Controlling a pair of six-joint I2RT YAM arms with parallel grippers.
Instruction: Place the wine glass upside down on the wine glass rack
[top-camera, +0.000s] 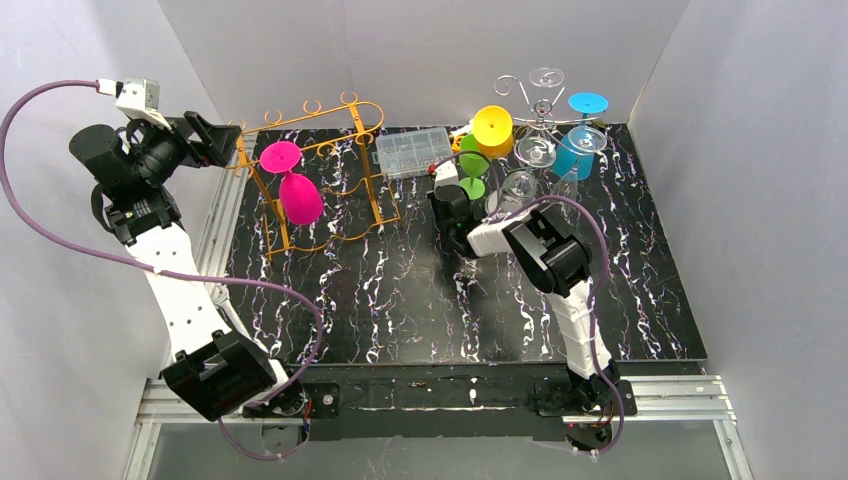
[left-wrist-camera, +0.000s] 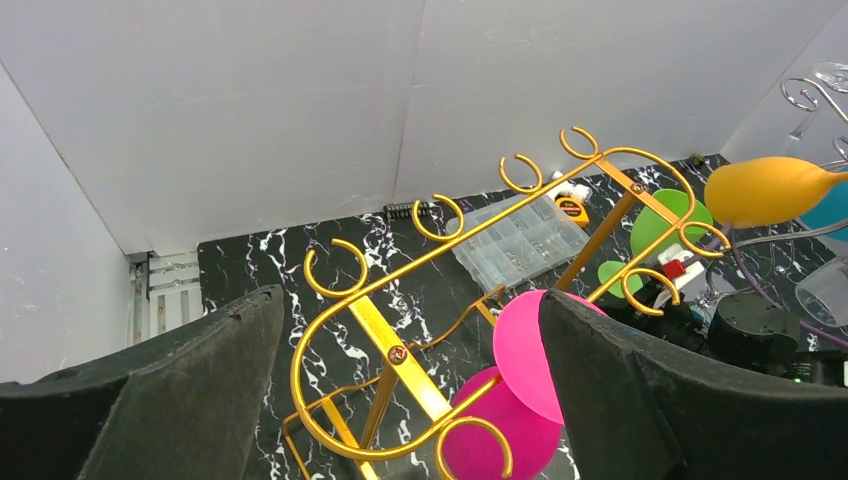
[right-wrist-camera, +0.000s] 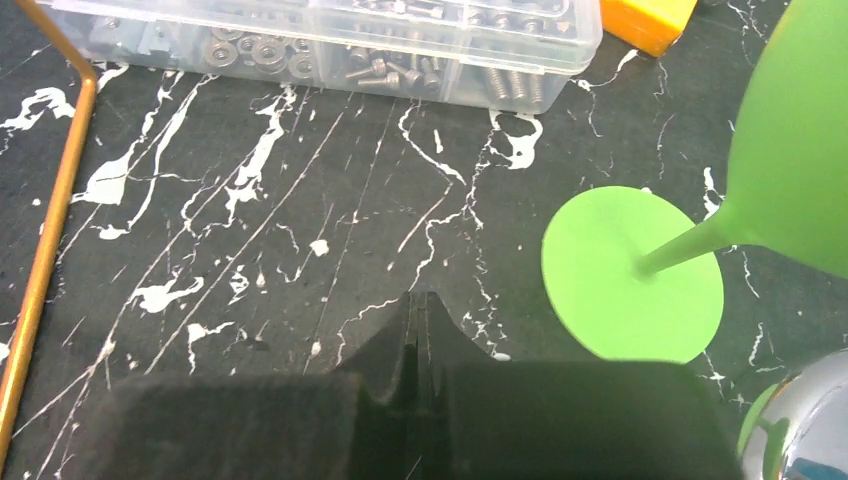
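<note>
The green wine glass (right-wrist-camera: 790, 160) stands upright on its round base (right-wrist-camera: 610, 300), to the right in the right wrist view; its upper part is cut off by the frame edge. My right gripper is shut with nothing between its fingers, and the glass is outside them, to their right. The gold wine glass rack (top-camera: 355, 125) stands at the left of the table, with a pink wine glass (top-camera: 301, 199) hanging upside down from it. By the rack's left end, my left gripper is open and empty, its fingers spread above the rails.
A clear parts box (top-camera: 412, 152) lies between rack and green glass. Right of the glass are a yellow glass (top-camera: 492, 127), clear glasses (top-camera: 519, 187), a blue glass (top-camera: 588, 103) and a silver rack (top-camera: 541, 105). The front middle of the table is bare.
</note>
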